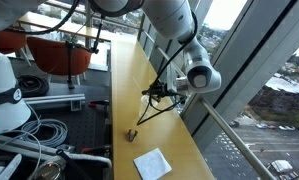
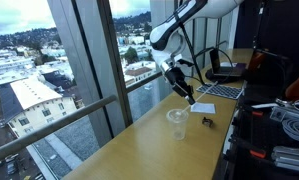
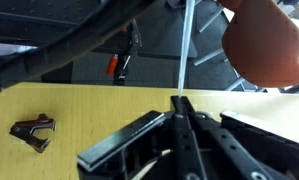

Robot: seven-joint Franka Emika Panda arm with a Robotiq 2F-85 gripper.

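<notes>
My gripper [image 2: 188,97] hangs above the table, its fingertips drawn together in the wrist view; it looks shut. A thin pale strip [image 3: 184,45] runs down to the fingertips in that view; whether it is held or only lies behind them is unclear. On the tan table [image 2: 99,140] stands a clear cup [image 2: 177,122], a little to the left of and below the gripper in exterior view 2. A small dark staple remover [image 3: 34,133] lies left of the gripper in the wrist view. A white sheet [image 1: 151,164] rests flat on the table.
Windows run along one side of the table behind a metal rail [image 2: 49,130]. An orange chair [image 3: 264,40] and cables [image 1: 49,130] are off the opposite edge. The table's near left in exterior view 2 is bare.
</notes>
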